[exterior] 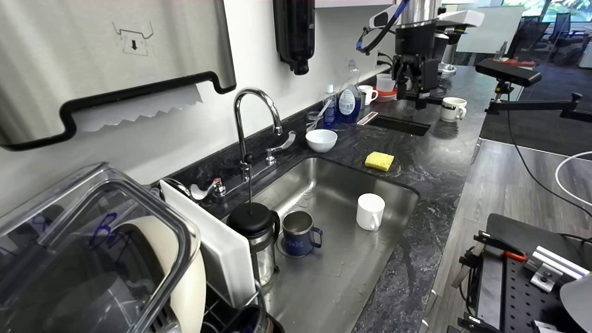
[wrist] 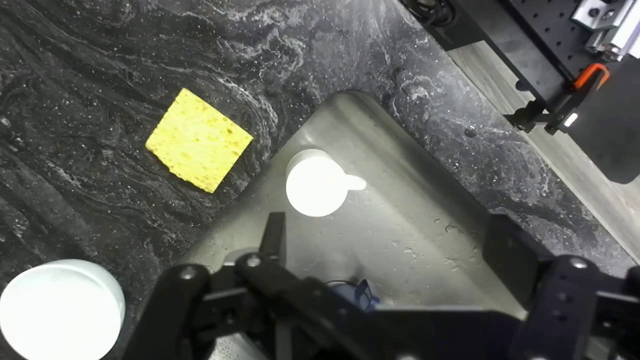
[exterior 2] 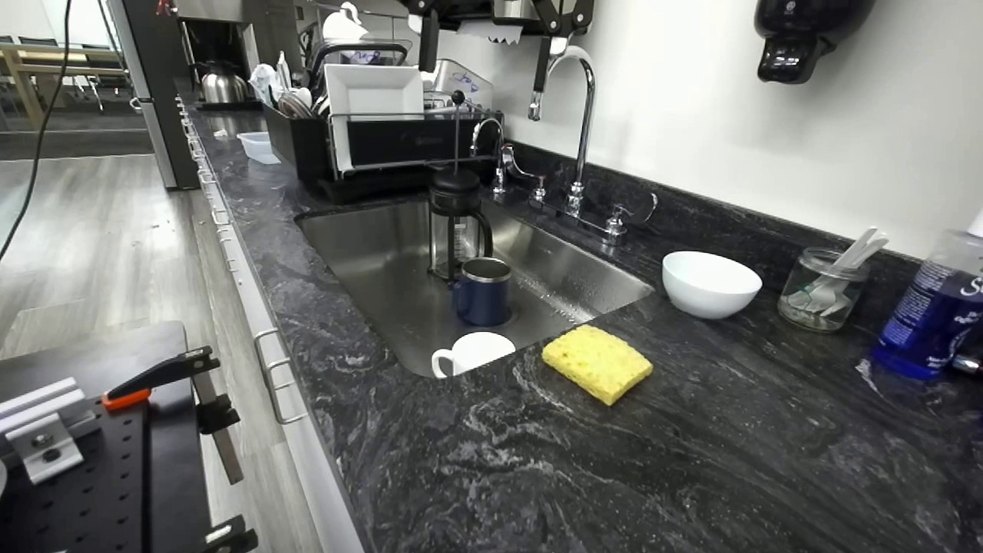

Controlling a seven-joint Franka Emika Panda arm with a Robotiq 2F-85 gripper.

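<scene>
My gripper is open, its two fingers wide apart and nothing between them. In exterior view 1 the gripper [exterior: 413,94] hangs pointing down, high above the counter. Down in the sink [wrist: 414,240] stands a white mug [wrist: 316,183], its handle toward the right in the wrist view. A blue mug [exterior: 298,235] stands farther along the sink, beside a French press [exterior: 261,244]; the arm's black parts partly hide that mug in the wrist view. On the counter by the sink's corner lies a yellow sponge [wrist: 199,141].
A white bowl [exterior 2: 710,283] sits by the wall, near a glass jar [exterior 2: 822,290] with utensils and a blue soap bottle [exterior 2: 935,304]. The faucet [exterior: 242,127] arches over the sink. A dish rack [exterior 2: 295,143] fills the far end. Counter around the sponge is clear.
</scene>
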